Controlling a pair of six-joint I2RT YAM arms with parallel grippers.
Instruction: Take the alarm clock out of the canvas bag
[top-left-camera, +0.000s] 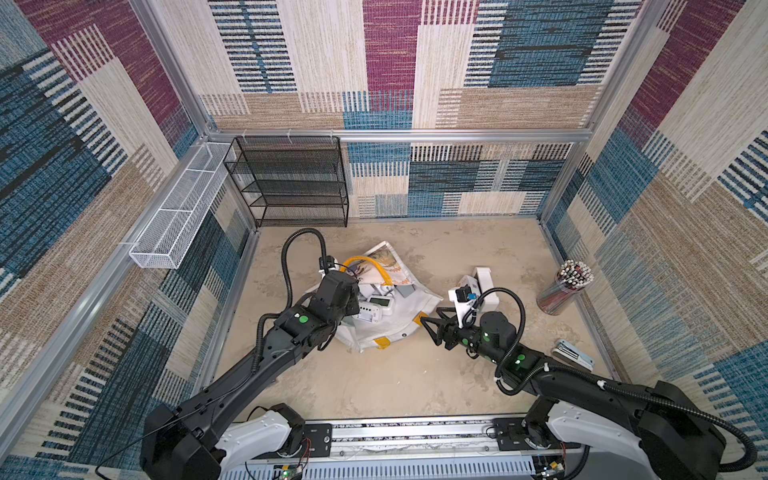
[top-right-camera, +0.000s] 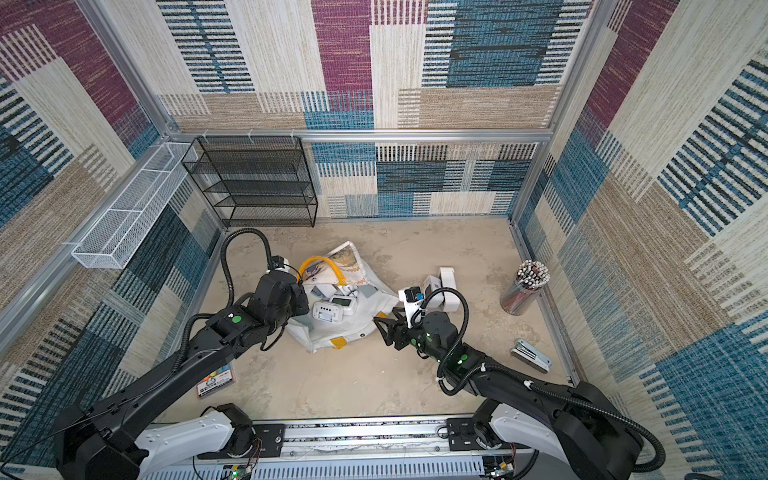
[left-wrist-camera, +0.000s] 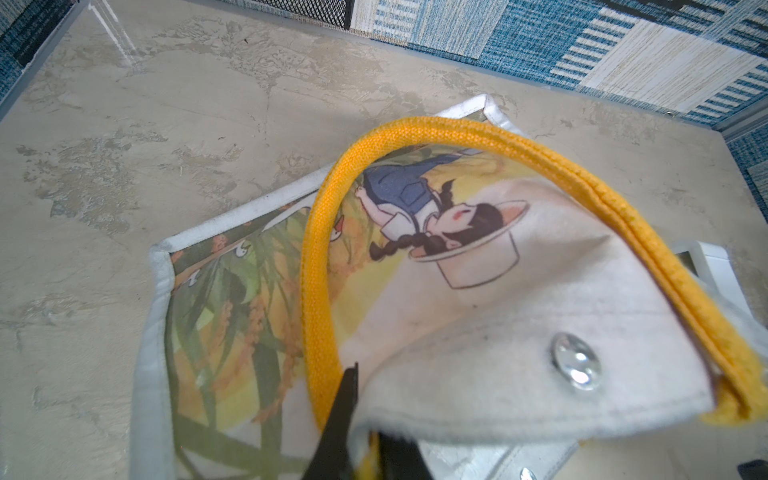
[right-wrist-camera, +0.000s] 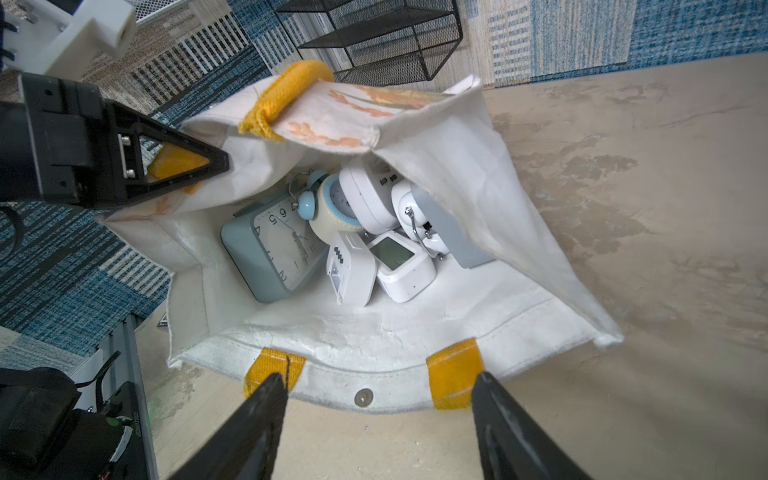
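Note:
The canvas bag (right-wrist-camera: 528, 320) lies with its mouth toward my right gripper. Inside are several clocks: a grey square alarm clock (right-wrist-camera: 280, 244), a round cream-and-blue one (right-wrist-camera: 330, 212) and a white one with a screen (right-wrist-camera: 404, 274). My left gripper is shut on the bag's upper edge at the yellow handle, holding the flap raised; its tips are largely hidden by fabric. My right gripper stands open just outside the mouth, with nothing between its fingers.
White boxes (top-right-camera: 446, 284) stand right of the bag. A cup of pens (top-right-camera: 520, 292) and a stapler (top-right-camera: 530, 353) are at the right. A black mesh rack (top-left-camera: 286, 184) stands at the back left. The front table area is mostly clear.

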